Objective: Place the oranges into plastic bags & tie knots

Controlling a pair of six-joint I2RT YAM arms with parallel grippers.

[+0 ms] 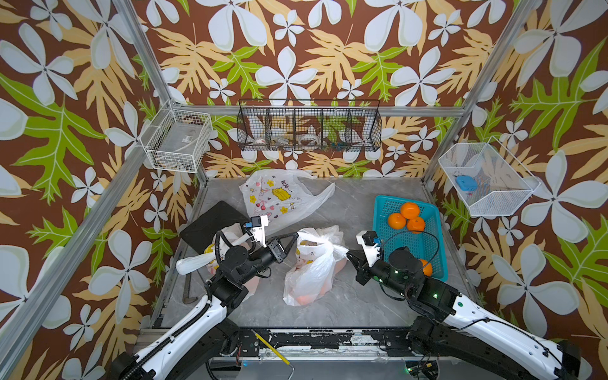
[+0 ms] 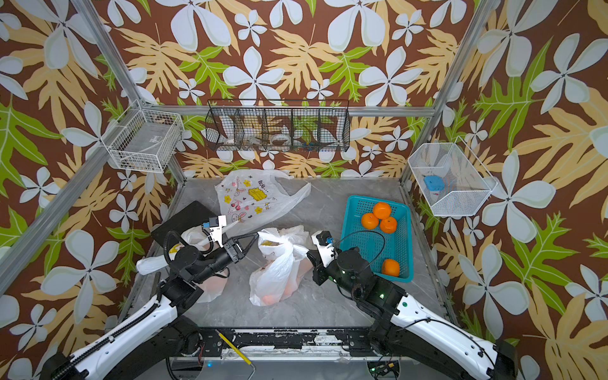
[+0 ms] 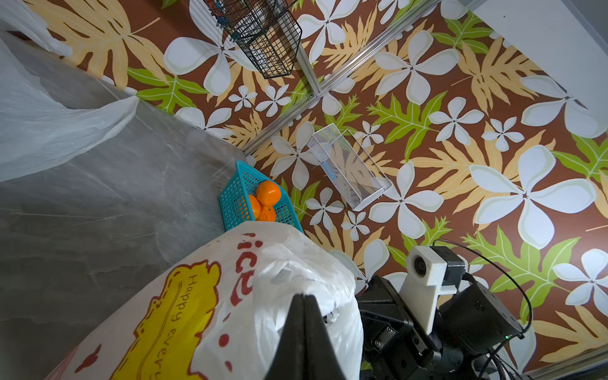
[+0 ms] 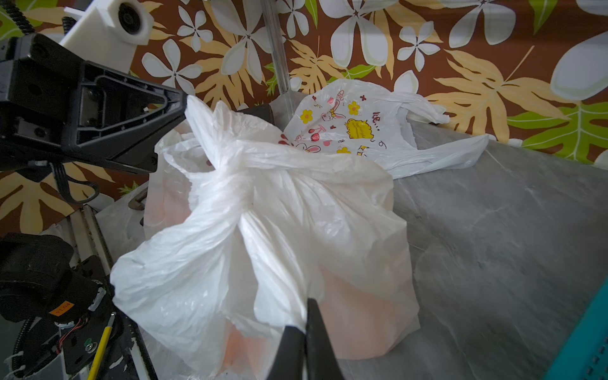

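A white plastic bag with orange shapes showing through stands in the centre, its top gathered and twisted. My left gripper is shut on one end of that top, my right gripper on the other, a twisted strand of plastic running into its fingers. An empty printed bag lies flat at the back, and another bag sits at the left, partly behind the left arm. Oranges lie in a teal basket on the right.
A black mat lies at the left of the table. Wire baskets hang on the frame at the back and both sides. Some bare grey table shows at the back right and along the front.
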